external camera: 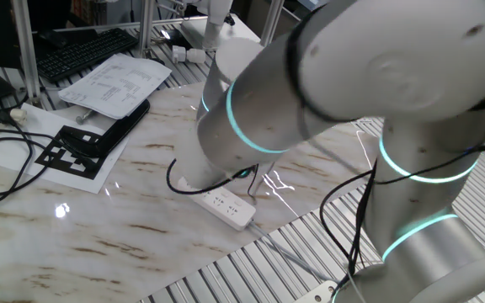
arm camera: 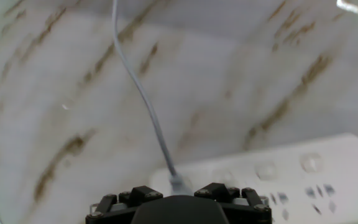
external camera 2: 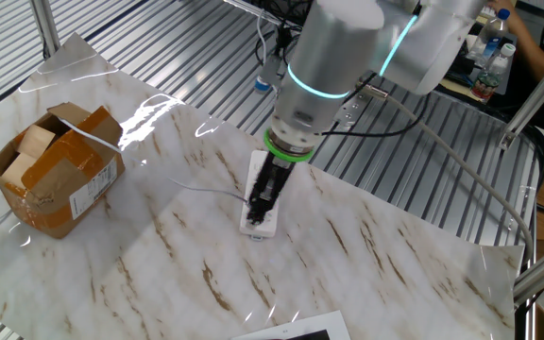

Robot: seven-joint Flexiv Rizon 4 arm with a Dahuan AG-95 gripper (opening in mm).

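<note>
A white power strip [external camera: 223,207] lies on the marbled table, with several sockets and round buttons facing up in the wrist view. A thin grey cable [arm camera: 143,93] runs across the table to a pale plug [arm camera: 178,182] at the strip's edge. My black gripper [external camera 2: 255,217] points down over one end of the strip in exterior view 2. In the wrist view its two fingers [arm camera: 146,193] stand on either side of the plug, with a dark part between them. Whether they grip the plug is hidden. My arm hides the gripper in exterior view 1.
An opened cardboard box [external camera 2: 57,175] stands on the table's left in exterior view 2. A marker sheet [external camera: 74,160] lies beneath a dark object and papers [external camera: 116,84], close to black cables [external camera: 2,181]. Bare tabletop surrounds most of the strip.
</note>
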